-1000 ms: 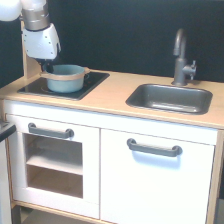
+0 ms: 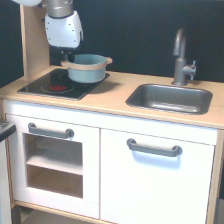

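A blue-grey pot [image 2: 88, 69] with tan handles is at the back right of the dark stove top [image 2: 40, 86]. My gripper [image 2: 67, 58] comes down from above at the pot's left handle and appears shut on it, though the fingertips are small and dark. The pot looks about level. Whether its base touches the stove or hovers a little above cannot be made out.
A red-marked burner [image 2: 57, 87] lies bare on the stove's left. To the right, a steel sink [image 2: 170, 97] sits below a grey faucet [image 2: 181, 60]. Free wooden counter [image 2: 110, 98] runs between stove and sink. Below are white cabinet doors [image 2: 155, 185].
Pot and gripper have moved together to the right and up in the view, from over the front of the stove. The burner, hidden before, now shows.
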